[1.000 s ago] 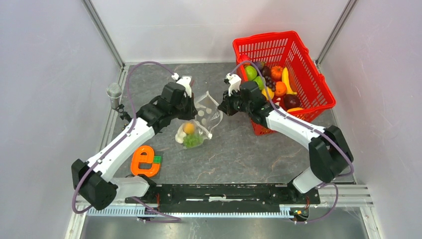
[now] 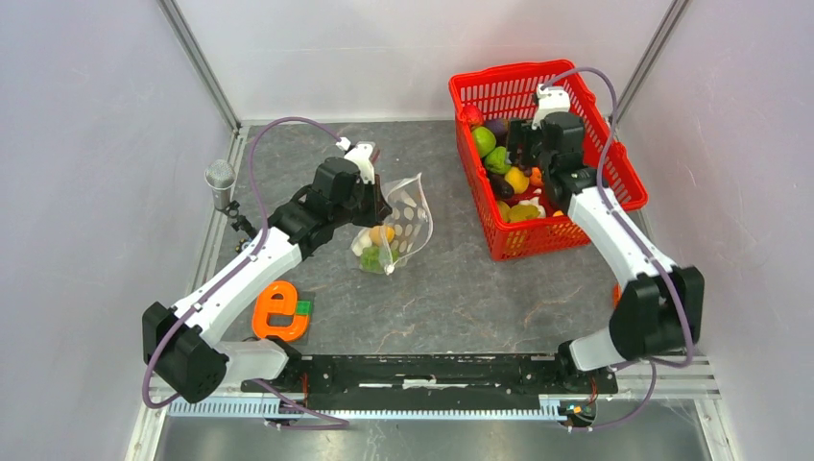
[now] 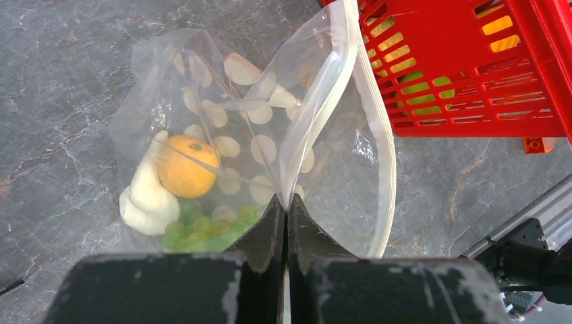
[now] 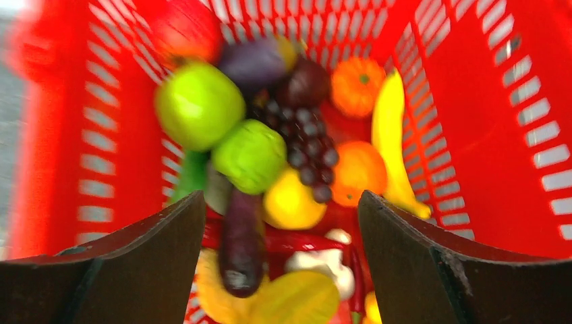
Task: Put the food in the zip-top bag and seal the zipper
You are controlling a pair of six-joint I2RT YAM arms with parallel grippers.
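The clear zip top bag (image 2: 408, 230) lies spread on the counter, holding an orange fruit (image 3: 187, 167), a white item (image 3: 148, 199) and green grapes (image 3: 209, 233). My left gripper is shut on the bag's zipper edge, beside its opening. My right gripper is open above the red basket (image 2: 509, 245). Below it, somewhat blurred, are green fruits (image 4: 199, 104), grapes (image 4: 310, 148), a banana (image 4: 394, 135), an orange (image 4: 359, 172), a dark eggplant (image 4: 243, 250) and several other foods.
An orange letter-shaped tool (image 2: 276, 322) lies front left on the counter (image 2: 461, 307). A metal microphone-like object (image 2: 220, 182) stands at the left edge. The front middle of the counter is clear.
My right arm has swung from beside the bag to over the basket, its gripper opening. The bag shifted slightly; my left gripper still holds it.
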